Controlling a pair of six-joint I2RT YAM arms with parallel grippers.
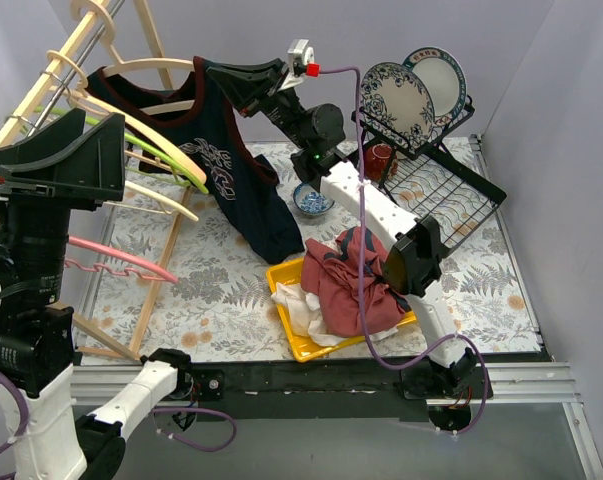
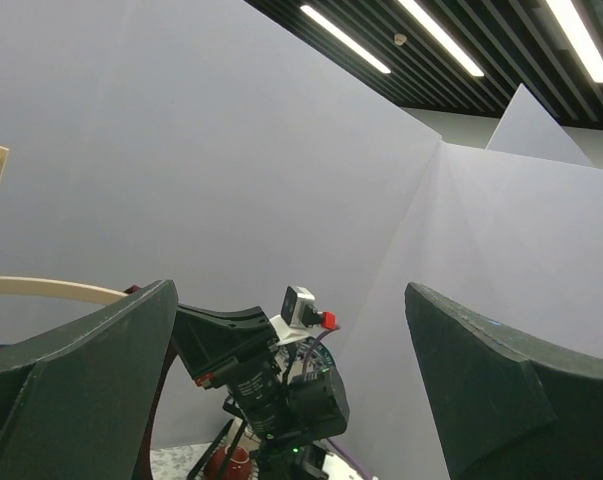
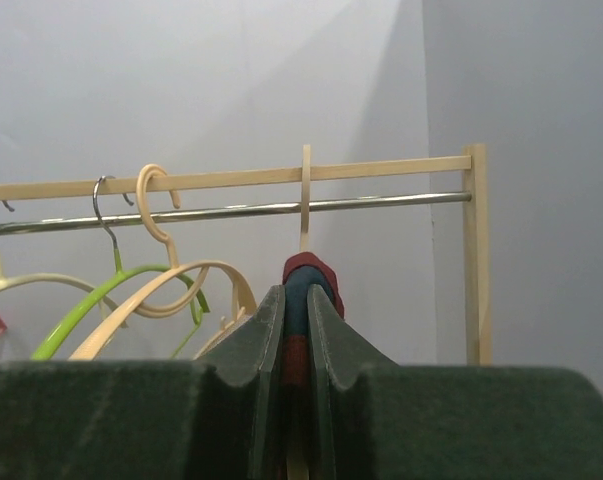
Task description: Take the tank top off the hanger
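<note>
A dark navy tank top (image 1: pixel 251 205) with maroon trim and white print hangs from a light wooden hanger (image 1: pixel 156 64) on the rack. My right gripper is shut on its right-hand shoulder strap (image 3: pixel 297 290), close to the hanger's end; in the right wrist view the hanger's neck (image 3: pixel 306 205) rises edge-on behind the cloth. Over on the left in the top view, my left gripper stands open, empty between its wide fingers, apart from the shirt. How far the other strap sits on the hanger is partly hidden.
The wooden rack (image 1: pixel 69 45) also carries green (image 1: pixel 131 135), pink (image 1: pixel 126 256) and wooden hangers close to the left arm. A yellow basket (image 1: pixel 303 347) of cloths, a blue bowl (image 1: pixel 312 200) and a dish rack (image 1: pixel 451 200) with plates stand to the right.
</note>
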